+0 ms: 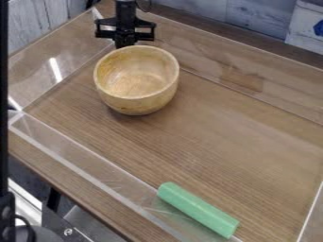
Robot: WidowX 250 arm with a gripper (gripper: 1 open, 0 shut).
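Note:
My black gripper (124,34) is at the top left of the camera view, just behind a large tan bowl (136,83). Its fingertips are partly hidden by or close to the bowl's back rim, and I cannot see clearly whether anything is between them.
A green cylinder (197,210) lies at the front right of the wooden table (228,132). A clear strip runs along the left and front edges. The middle and right of the table are otherwise free. A grey wall stands at the back right.

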